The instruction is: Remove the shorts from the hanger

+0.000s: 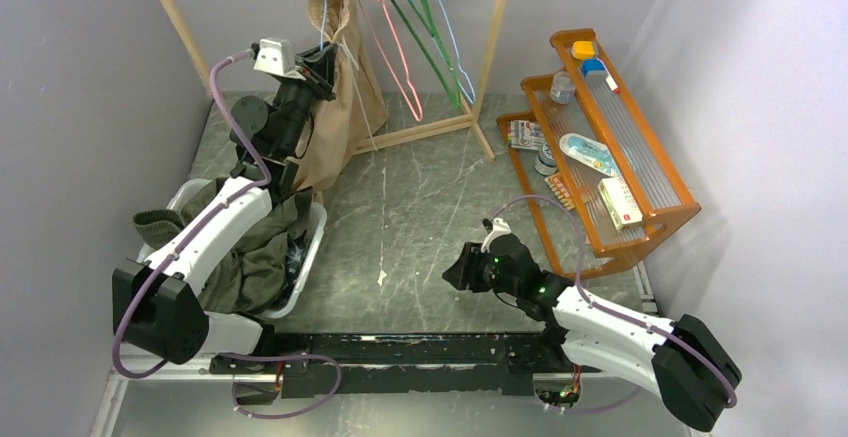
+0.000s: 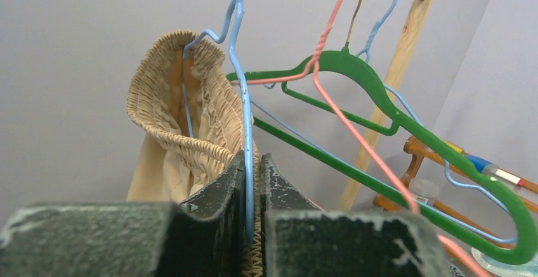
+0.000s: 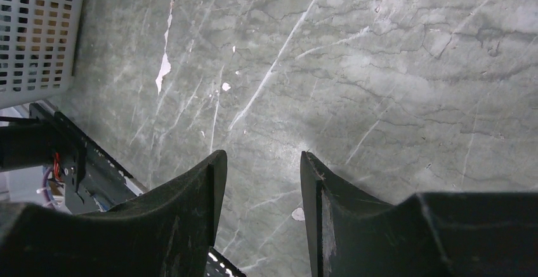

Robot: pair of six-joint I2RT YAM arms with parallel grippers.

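Observation:
Tan shorts (image 1: 338, 127) hang from a blue hanger (image 2: 237, 55) on the wooden rack, their gathered waistband (image 2: 152, 118) draped over it. My left gripper (image 1: 318, 75) is shut on the hanger's blue wire and the waistband edge at its side, as the left wrist view shows. My right gripper (image 1: 462, 267) is low over the bare floor at the front right, part open with nothing between its fingers.
Pink (image 1: 400, 57) and green (image 1: 430, 47) hangers hang right of the shorts. A basket of dark clothes (image 1: 250, 267) sits at left, a wooden shelf (image 1: 660, 207) at right. The middle floor (image 1: 400, 217) is clear.

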